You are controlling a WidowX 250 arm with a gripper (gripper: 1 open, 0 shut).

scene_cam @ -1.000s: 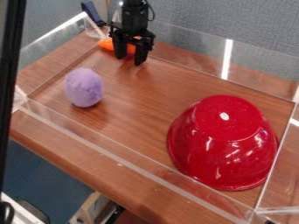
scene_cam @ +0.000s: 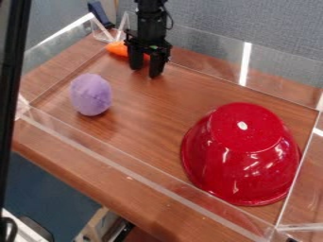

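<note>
My black gripper (scene_cam: 147, 59) is at the back of the wooden tray, reaching down over an orange object (scene_cam: 117, 48) that looks like a carrot. The gripper partly hides it, and whether the fingers are open, shut or holding it does not show clearly. A lilac ball-like object (scene_cam: 91, 95) rests at the left. An overturned red bowl (scene_cam: 240, 153) sits at the front right.
Clear low walls (scene_cam: 278, 85) enclose the wooden surface (scene_cam: 164, 113). The middle of the surface between the lilac object and the bowl is clear.
The gripper has shifted slightly to the right over the last second. The lilac object and the bowl have not moved.
</note>
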